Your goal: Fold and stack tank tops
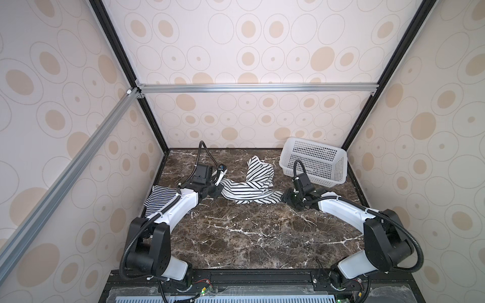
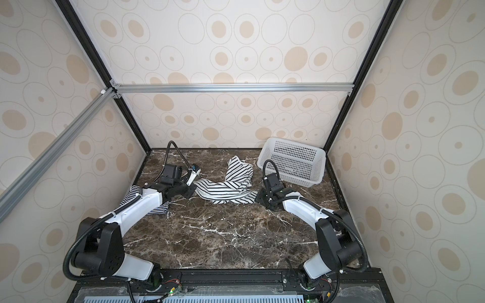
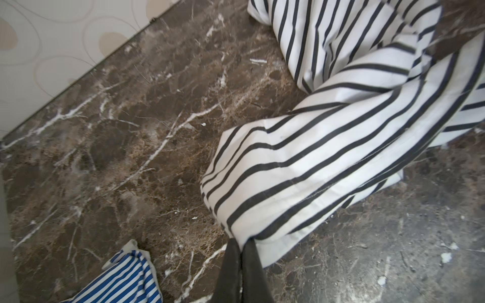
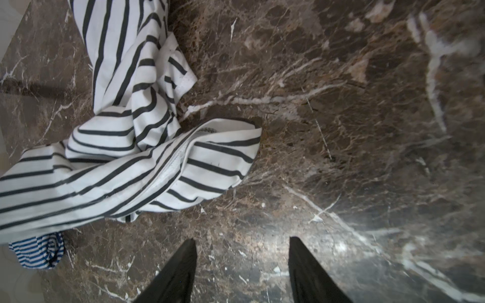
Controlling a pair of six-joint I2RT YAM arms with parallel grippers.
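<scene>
A white tank top with black stripes [image 1: 247, 189] lies crumpled and twisted in the middle of the table, one part reaching toward the back wall. My left gripper is shut on its left corner, and the cloth rises toward the fingers. At the right end of the top, my right gripper stands open with bare table between its fingers; the loose right end [image 4: 217, 161] lies just beyond them. A blue-and-white striped tank top [image 3: 123, 277] lies at the table's left side, partly hidden by the left arm in the top views.
A white perforated basket [image 1: 338, 164] stands empty at the back right, close behind the right arm. The front middle of the marble table [image 1: 252, 242] is clear. Walls close in the back and both sides.
</scene>
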